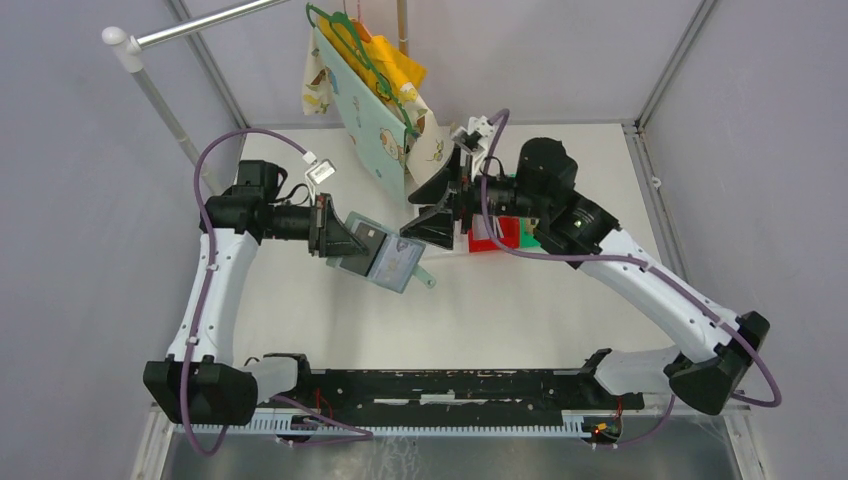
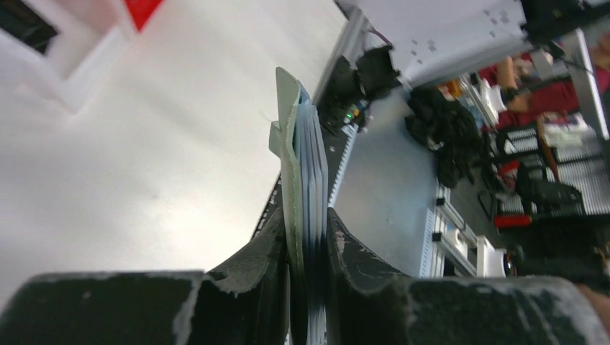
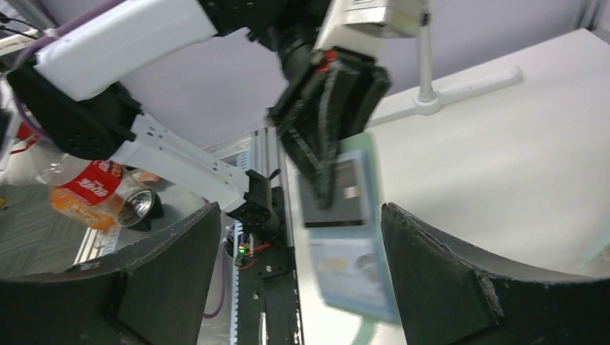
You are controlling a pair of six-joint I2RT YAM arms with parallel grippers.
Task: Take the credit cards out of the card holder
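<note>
An open card holder (image 1: 395, 265) with a dark panel and a pale sleeved panel is held in the air by my left gripper (image 1: 338, 238). In the left wrist view the holder (image 2: 302, 165) is edge-on, a stack of clear sleeves clamped between the fingers. My right gripper (image 1: 432, 213) stands open beside and above the holder's right side, apart from it. In the right wrist view nothing is between its fingers, and the holder (image 3: 345, 266) appears beyond them, blurred.
A red tray (image 1: 487, 240) and a green tray (image 1: 528, 238) lie behind the right arm. Hanging clothes (image 1: 365, 110) fill the back middle. The front half of the table (image 1: 470, 320) is clear.
</note>
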